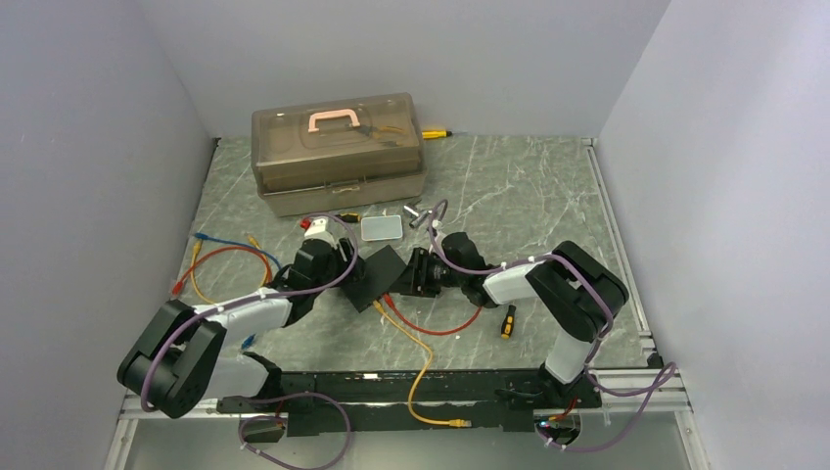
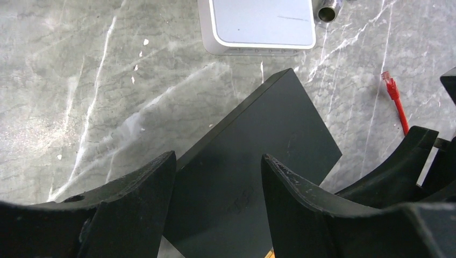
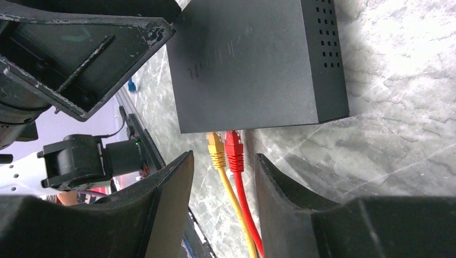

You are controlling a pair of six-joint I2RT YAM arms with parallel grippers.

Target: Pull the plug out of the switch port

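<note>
The black switch box [image 1: 384,269] lies turned at an angle mid-table, between my two grippers. From one of its sides come a yellow plug [image 3: 216,149] and a red plug [image 3: 234,151], side by side, both seated at the box edge. My right gripper is part open; in the right wrist view the two plugs appear between its fingers, and I cannot tell whether they are level with them. At the opposite end of the box, my left gripper is also part open, with the dark body of the box showing between its fingers.
A small white box [image 1: 382,227] sits just behind the switch. A large brown toolbox [image 1: 338,157] stands at the back. Loose cables [image 1: 233,245] lie at left, a screwdriver [image 1: 508,322] at right. The yellow cable [image 1: 427,362] hangs over the front edge.
</note>
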